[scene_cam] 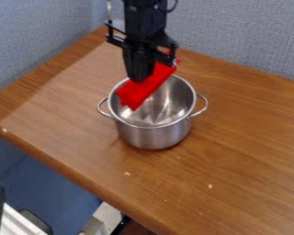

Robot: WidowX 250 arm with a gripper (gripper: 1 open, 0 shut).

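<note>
Something red, long and flat, is held tilted in my gripper (146, 72), which is shut on it. The red thing is raised over a steel pot (153, 133) with two side handles, its lower end above the pot's opening. The black gripper and arm come down from the top of the view and hide the red thing's upper part in places.
The pot stands on a wooden table (235, 165), whose bare surface stretches around it. Grey padded walls line the back and left. The table's left edge drops to a blue floor with cables at the lower left.
</note>
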